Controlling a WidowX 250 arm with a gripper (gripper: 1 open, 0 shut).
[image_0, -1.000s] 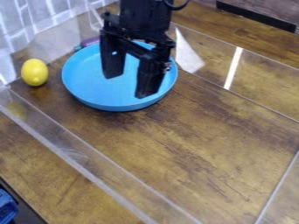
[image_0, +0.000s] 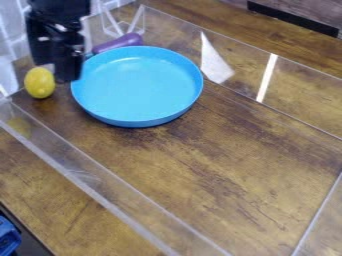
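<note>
My black gripper (image_0: 78, 55) is at the upper left, over the area just left of a blue bowl or plate (image_0: 136, 86), with its fingers open and blurred. Below it sits a yellow egg-shaped object (image_0: 40, 84), at the left of the blue dish, which is empty. A purple object (image_0: 120, 41) lies behind the dish, partly hidden by my arm.
A white piece (image_0: 214, 58) stands right of the dish, perhaps on or behind a clear barrier. The wooden surface (image_0: 227, 170) is clear at the front and right. A dark blue object (image_0: 8, 240) sits at the lower left corner.
My gripper has moved left and upward, from over the blue dish to above the yellow object, uncovering the dish.
</note>
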